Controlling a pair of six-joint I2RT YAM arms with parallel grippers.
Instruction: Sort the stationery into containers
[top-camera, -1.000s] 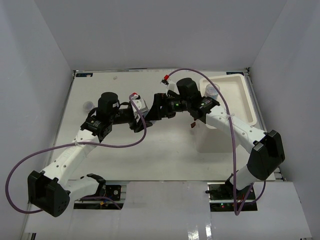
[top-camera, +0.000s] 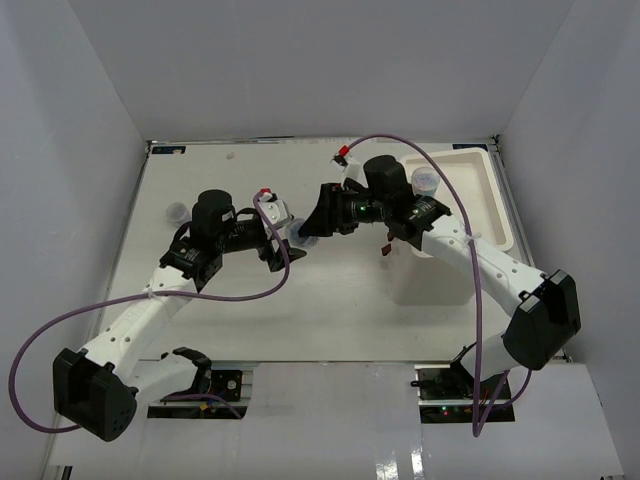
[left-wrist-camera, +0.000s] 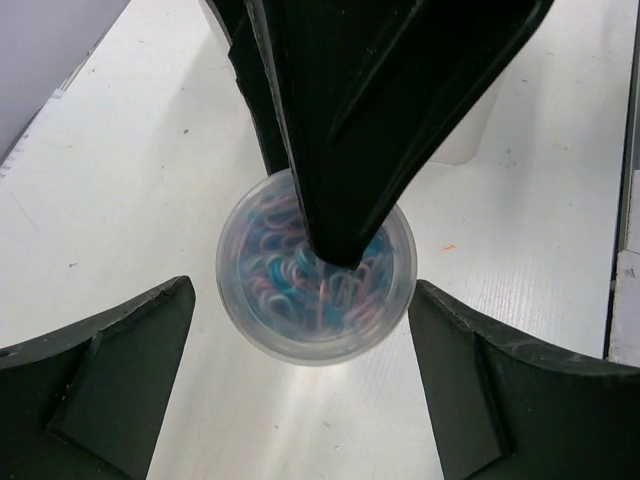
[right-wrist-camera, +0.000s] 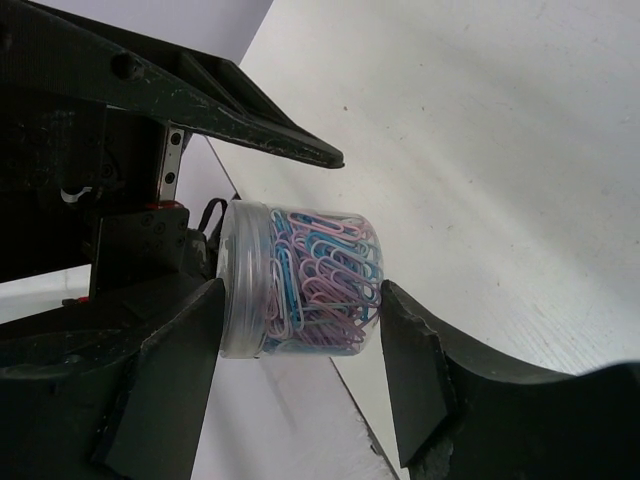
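A clear round jar of pink and blue paper clips (right-wrist-camera: 310, 285) is held by my right gripper (top-camera: 318, 212), shut on it; the right wrist view shows its fingers on either end. My left gripper (top-camera: 280, 250) stands open just beside the jar. In the left wrist view its two fingers are apart below and either side of the jar (left-wrist-camera: 305, 305), with a dark finger of the right gripper over the jar's middle.
A white bin (top-camera: 478, 200) stands at the right with a clear container (top-camera: 425, 178) at its left edge. Another small clear container (top-camera: 178, 213) lies at the far left. The middle front of the table is clear.
My right gripper has moved slightly right with the jar, and my left gripper has stayed almost still, so more of the jar shows between them.
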